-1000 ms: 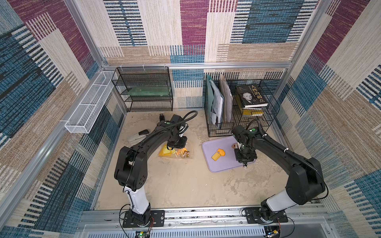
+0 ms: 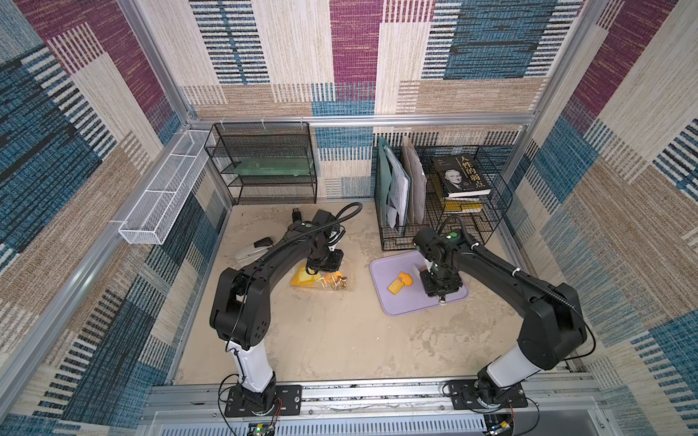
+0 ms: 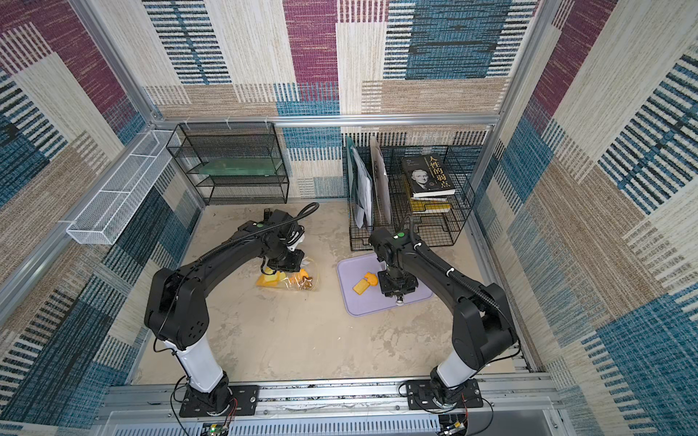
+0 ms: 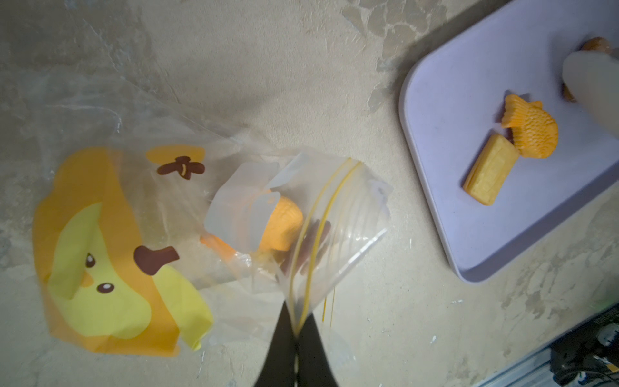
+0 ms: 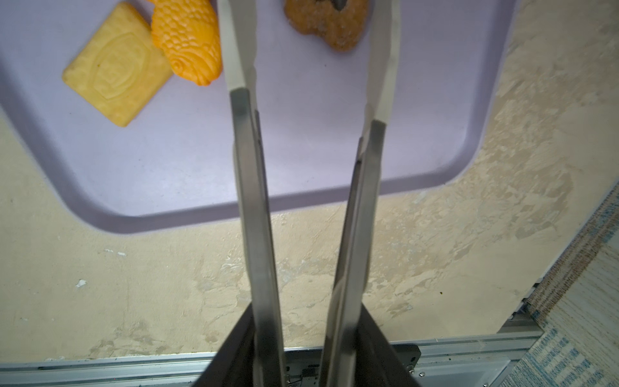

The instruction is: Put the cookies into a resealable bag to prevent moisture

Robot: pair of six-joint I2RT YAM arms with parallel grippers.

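In the left wrist view a clear resealable bag (image 4: 106, 258) with a yellow bear print lies on the table. An orange cookie (image 4: 283, 222) and darker pieces show inside it. My left gripper is shut on the bag's edge by the yellow seal lines. On the lilac tray (image 5: 161, 206) lie a rectangular biscuit (image 5: 119, 64), a fish-shaped orange cookie (image 5: 187, 38) and a brown cookie (image 5: 345, 29), cut off by the frame's top edge. My right gripper is part open over the tray; the brown cookie shows between its fingers with gaps at both sides.
Behind the tray stands a black wire rack (image 2: 407, 236) with folders and books. A black mesh shelf (image 2: 276, 196) is at the back left. Bare table lies in front of the bag and tray.
The right gripper has shifted left and slightly back over the tray, now covering the brown cookie in the top left view. The left arm and the bag look unmoved.
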